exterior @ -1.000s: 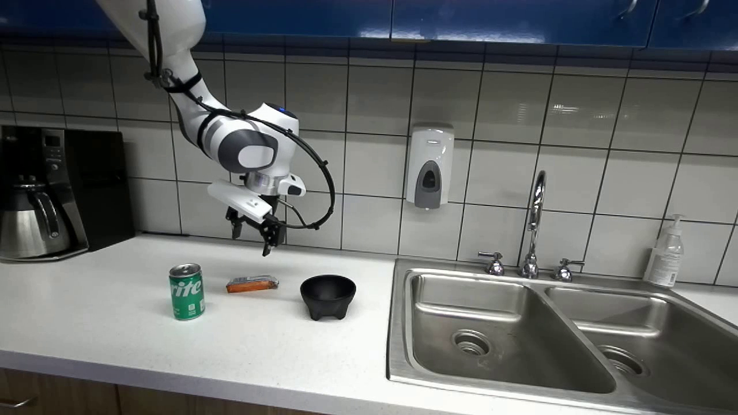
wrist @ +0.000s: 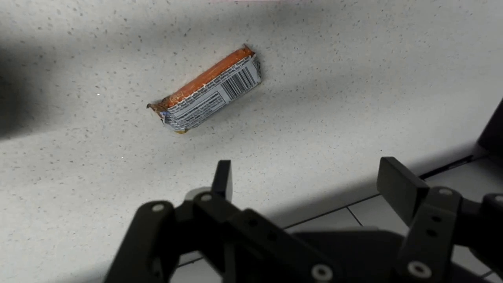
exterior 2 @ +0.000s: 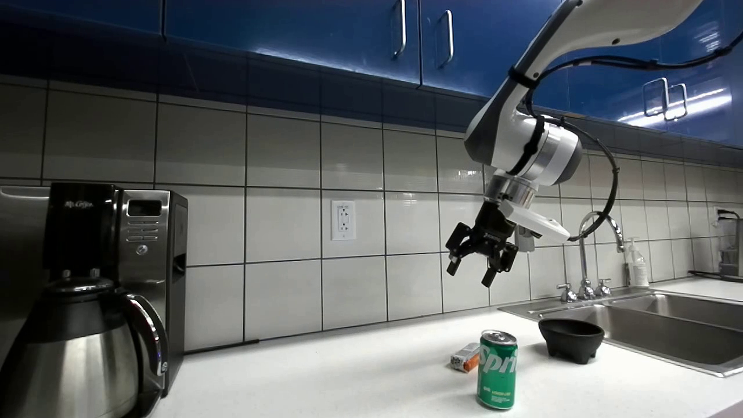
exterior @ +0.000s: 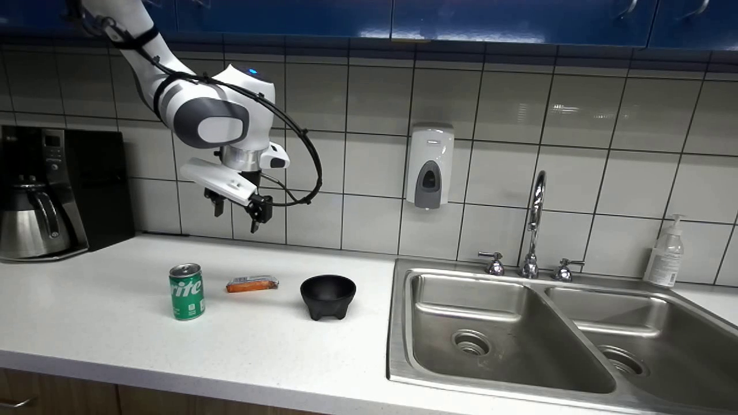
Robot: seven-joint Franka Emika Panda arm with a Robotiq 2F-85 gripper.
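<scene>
High above the counter, my gripper hangs open; in the wrist view its two black fingers are wide apart with only counter and wall behind them. An orange and silver wrapped bar lies flat on the counter, beyond the fingertips and clear of them. In the first exterior view a green Sprite can stands upright left of the bar, and a black footed bowl sits to its right. No contents show in the bowl from these angles.
A double steel sink with a faucet takes up the right side. The coffee maker stands at the far left by the tiled wall. Blue cabinets hang overhead. Bare counter lies in front of the objects.
My gripper has moved up and to the left in the first exterior view. The can, the bar and the bowl have stayed where they were.
</scene>
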